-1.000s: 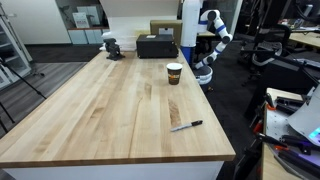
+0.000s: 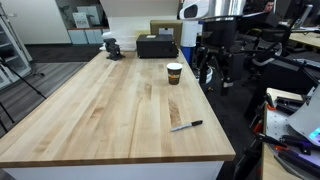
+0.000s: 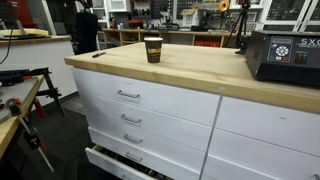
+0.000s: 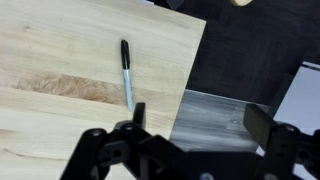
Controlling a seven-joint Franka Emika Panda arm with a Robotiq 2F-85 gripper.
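A marker (image 2: 186,126) with a black cap and a pale grey barrel lies on the wooden tabletop (image 2: 110,105), close to its front right corner. From above, the wrist view has the same marker (image 4: 127,75) lying left of centre, its cap toward the top. My gripper is open, its two dark fingers far apart with nothing between them. In exterior view 1 the gripper (image 2: 215,82) hangs above and beyond the table's right edge, higher than the marker and apart from it. A paper cup (image 2: 174,73) stands upright farther back on the table.
A black box-shaped device (image 2: 155,46) stands at the table's far end, with a small dark machine (image 2: 112,46) to its left. White drawers (image 3: 140,115) fill the table's side, and the lowest one is pulled out. Most of the tabletop's middle is bare.
The arm has come into exterior view 1 from the upper right, moving left and down toward the table's right edge. The marker and the cup have stayed where they were.
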